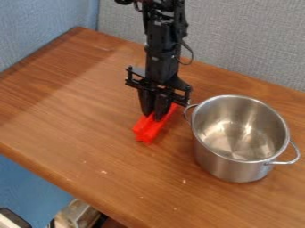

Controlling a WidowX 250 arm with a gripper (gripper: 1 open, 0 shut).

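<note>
The black gripper (156, 109) hangs from the top centre with its fingers closed on a bright red elongated block (152, 128), which lies along the wooden table, angled from lower left toward upper right. The fingertips cover part of the block's upper middle. A large steel pot (234, 158) with two wire handles stands just to the right of the gripper.
The wooden table (71, 98) is clear on the left and in front. A grey wall rises behind. At the lower left the table edge drops to a blue area, with metal hardware at the bottom.
</note>
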